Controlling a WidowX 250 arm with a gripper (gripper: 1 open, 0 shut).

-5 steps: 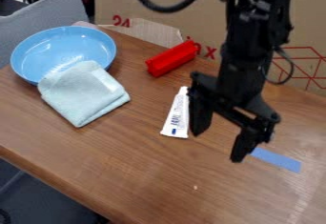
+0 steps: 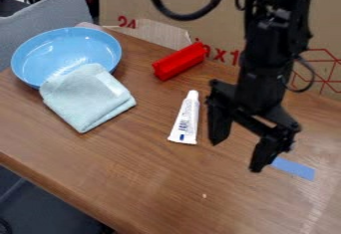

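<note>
The black robot gripper hangs over the right half of the wooden table, open, its two fingers apart with nothing seen between them. A white tube with dark print lies just left of the gripper. A flat light-blue strip lies to its right, partly hidden behind a finger. A folded pale cloth lies on the left, and a blue bowl sits behind it. A red block lies at the back centre.
A cardboard box stands along the back, and grey fabric is at the back left. The front middle of the table is clear.
The gripper has shifted slightly right since about a second ago. The objects on the table look unmoved.
</note>
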